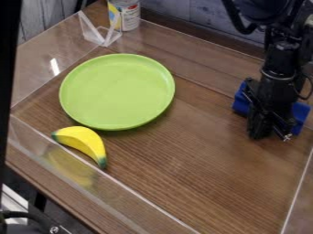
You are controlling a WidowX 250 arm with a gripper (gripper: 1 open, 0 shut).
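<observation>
My black gripper (pixel 266 119) is low on the right side of the wooden table, in front of a blue object (pixel 296 115) that it mostly hides. The fingertips are dark and overlap the object, so what lies between them is hard to see. A green plate (pixel 116 90) lies left of centre, and a yellow banana (pixel 80 143) lies below it at the left.
A can (pixel 124 14) and a small clear object (pixel 98 29) stand at the back left. Clear panels edge the table on the left. The front middle of the table is bare.
</observation>
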